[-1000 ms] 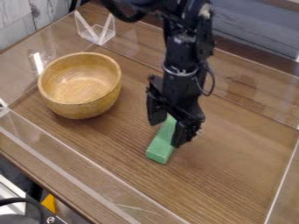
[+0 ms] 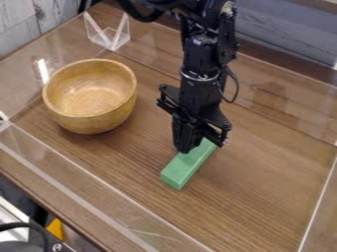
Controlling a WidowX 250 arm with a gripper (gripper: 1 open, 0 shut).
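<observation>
A black robot arm reaches down from the top centre to my gripper [image 2: 194, 133], which is shut just above the upper end of a green rectangular block [image 2: 188, 166] lying on the brown wooden surface. I see nothing clearly held between the fingers; whether they touch the block cannot be told.
A tan bowl [image 2: 90, 118] sits at the left. A clear plastic object [image 2: 108, 31] is near the top left. The right side and front of the wooden surface [image 2: 263, 187] are clear.
The gripper has closed, leaving more of the green block visible.
</observation>
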